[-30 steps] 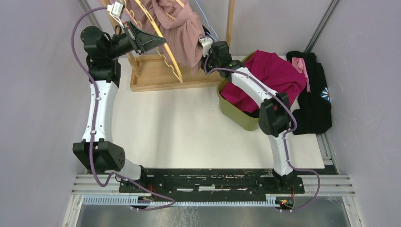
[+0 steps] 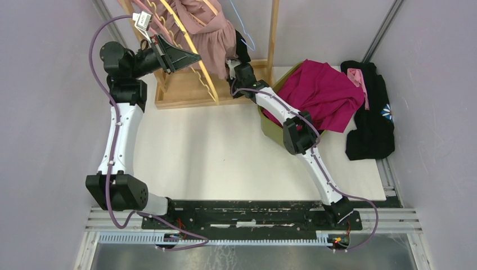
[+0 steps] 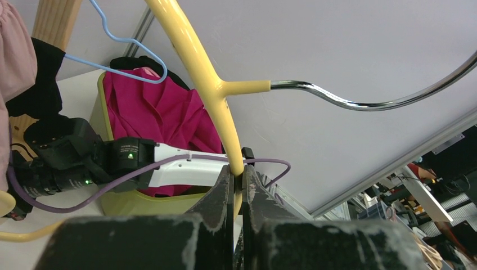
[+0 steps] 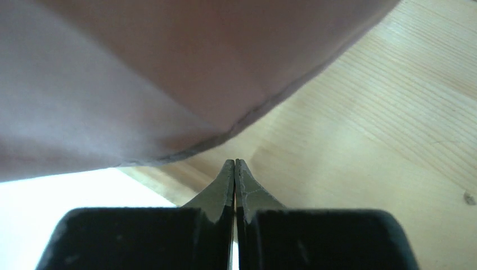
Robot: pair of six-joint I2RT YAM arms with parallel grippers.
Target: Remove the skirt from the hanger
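The dusty-pink skirt (image 2: 208, 39) hangs among hangers on the wooden rack at the top; its hem (image 4: 185, 95) fills the upper part of the right wrist view. My left gripper is shut on a yellow hanger (image 3: 209, 84), seen at the rack's front in the top view. My right gripper is shut, nothing visible between its fingers, low under the skirt's hem and over the wooden base (image 4: 382, 135); in the top view it is mostly hidden at the skirt's lower right.
A green bin (image 2: 275, 132) holding magenta cloth (image 2: 320, 95) stands right of the rack. Black garments (image 2: 368, 135) lie at far right. A blue hanger (image 3: 135, 73) hangs on the rack's right side. The white surface in front is clear.
My right arm has moved leftward, in behind and under the skirt. My left gripper has shifted slightly right and down with the yellow hanger.
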